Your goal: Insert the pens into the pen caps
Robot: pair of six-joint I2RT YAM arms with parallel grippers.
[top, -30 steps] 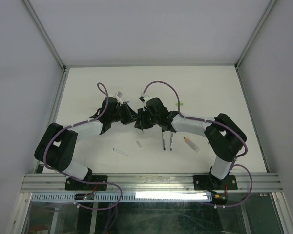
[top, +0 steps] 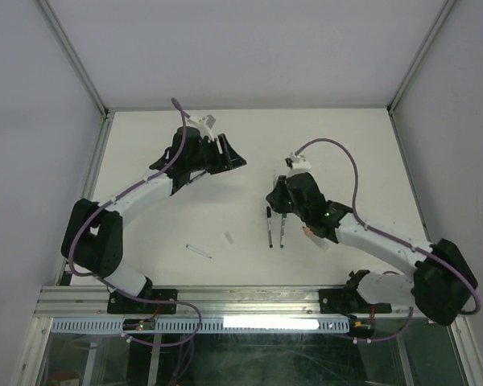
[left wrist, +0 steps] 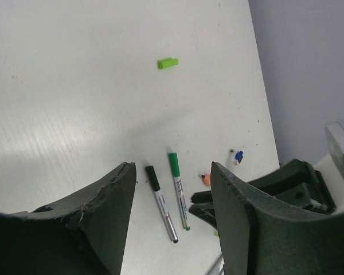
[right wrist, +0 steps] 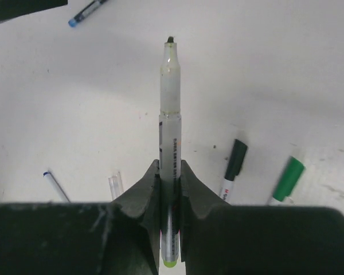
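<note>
My right gripper (top: pixel 278 197) is shut on a pale marker (right wrist: pixel 171 97), around its barrel. In the right wrist view the marker stands upright in the picture, its bare dark nib at the top and a light green end at the bottom. A light green cap (left wrist: pixel 167 63) lies loose on the table in the left wrist view; in the top view the right arm hides it. With its fingers (left wrist: pixel 112 197) spread and nothing between them, my left gripper (top: pixel 232 156) is open above the table, up and left of the right one.
A black-capped pen (top: pixel 270 227) and a green-capped pen (top: pixel 282 230) lie side by side near the right gripper. An orange pen (top: pixel 315 239) is partly hidden by the right arm. Nearer the front left lie a thin pen (top: pixel 199 251) and a clear piece (top: pixel 229 238).
The two grippers were close together; now they are apart. My right gripper has moved right with the marker, and the left has moved up, slightly right, and opened.
</note>
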